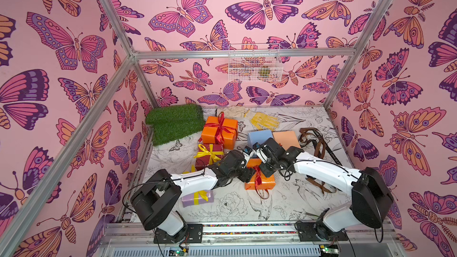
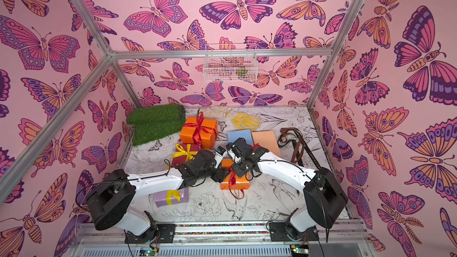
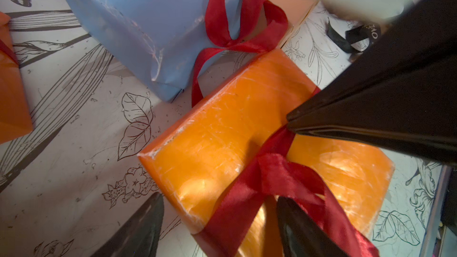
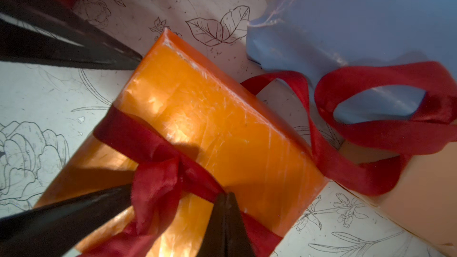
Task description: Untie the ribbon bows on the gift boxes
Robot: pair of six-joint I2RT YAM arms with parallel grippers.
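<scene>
An orange gift box (image 1: 257, 183) with a red ribbon knot (image 3: 285, 176) sits centre front beneath both grippers. In the left wrist view my left gripper has its fingers apart over the box and ribbon, with nothing visibly gripped. My right gripper is shut at the ribbon band on the box top; whether ribbon is between its tips is unclear. A loose red ribbon (image 4: 376, 133) lies looped over the blue box (image 4: 361, 23). Other bows sit on an orange box (image 1: 220, 133), a dark red box (image 1: 207, 151) and a lilac box (image 1: 195, 200).
A peach box (image 1: 285, 138) stands beside the blue one. Green turf (image 1: 173, 126) lies back left, a yellow glove (image 1: 264, 120) at the back, loose dark ribbons (image 1: 319, 145) at the right. The front table around the flower print is clear.
</scene>
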